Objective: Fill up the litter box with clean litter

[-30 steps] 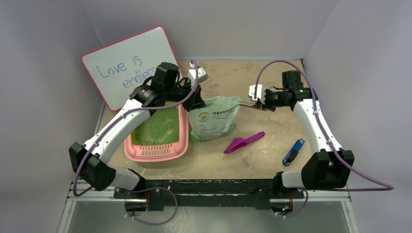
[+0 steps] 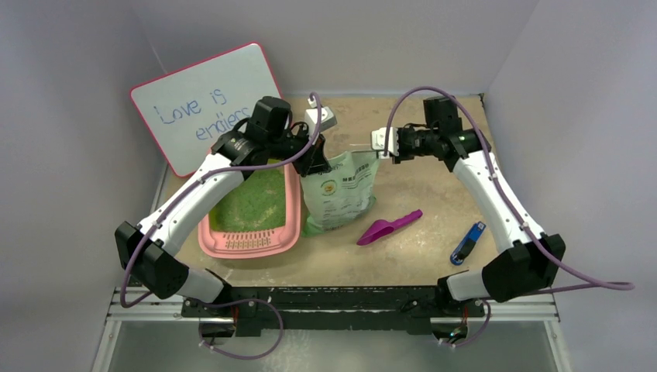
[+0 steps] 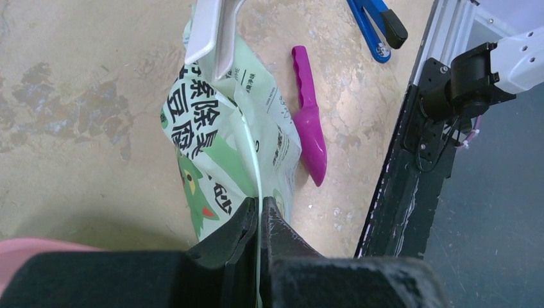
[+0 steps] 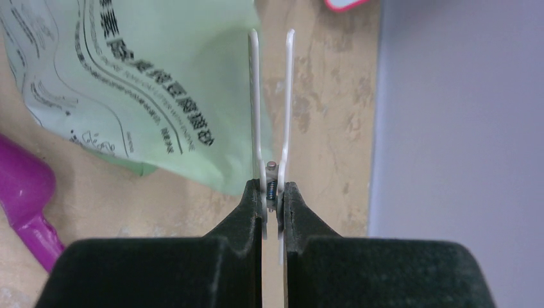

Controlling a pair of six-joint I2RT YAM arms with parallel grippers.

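Note:
The pale green litter bag (image 2: 339, 192) stands upright right of the pink litter box (image 2: 252, 246). My left gripper is shut on a thin fold of the bag's upper edge. A white spring-loaded bag clip (image 4: 255, 102) with two slim prongs is between the fingers of my right gripper, which is shut on it. Its prongs are slightly apart, pointing along the bag's top side; whether they touch the bag cannot be told. A magenta scoop (image 2: 387, 228) lies on the table right of the bag.
Green material (image 2: 252, 198) lies in the litter box. A whiteboard (image 2: 209, 101) with writing leans at the back left. The blue cutter-like tool (image 2: 468, 243) lies at the right front. Bare table (image 2: 426, 190) is free right of the bag.
My right gripper has moved left and a little towards the back with the white bag clip, coming closer to the bag's top. The left arm has shifted only slightly, still at the bag's edge.

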